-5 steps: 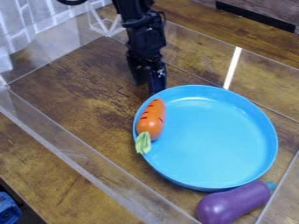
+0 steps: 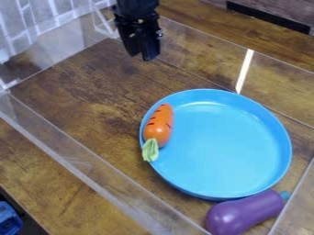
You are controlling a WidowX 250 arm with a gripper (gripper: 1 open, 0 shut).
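Observation:
The black gripper [image 2: 145, 44] hangs at the top of the view, left of centre, raised above the back of the wooden surface; its fingers are too dark and small to read. An orange toy carrot [image 2: 159, 126] with pale green leaves lies inside the left part of a round blue plate [image 2: 227, 147]. A purple toy eggplant [image 2: 240, 214] lies outside the plate at the bottom right, near its lower rim.
Clear plastic walls edge the wooden surface [image 2: 86, 96] at left and front. The wood left of the plate is bare. A small blue object [image 2: 6, 218] sits at the bottom-left corner.
The gripper has moved up and back, away from the area just behind the plate's upper left rim. The carrot, plate and eggplant have not moved.

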